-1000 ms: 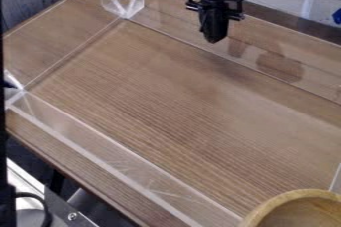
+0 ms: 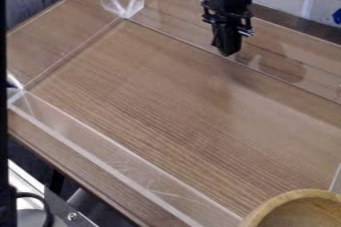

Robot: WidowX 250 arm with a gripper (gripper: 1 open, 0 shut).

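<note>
My black gripper hangs over the back part of the wooden tray floor, near the clear rear wall, pointing down. Its fingers look shut, with nothing visible between them, though they are small and dark in this view.
A clear plastic piece stands at the back left. A wooden bowl is cut off at the bottom right corner. Low clear walls edge the tray, and its middle is bare. A dark cable lies outside at the lower left.
Since about a second ago my gripper has moved down in the view and slightly right. A second ago it was a little higher and further left.
</note>
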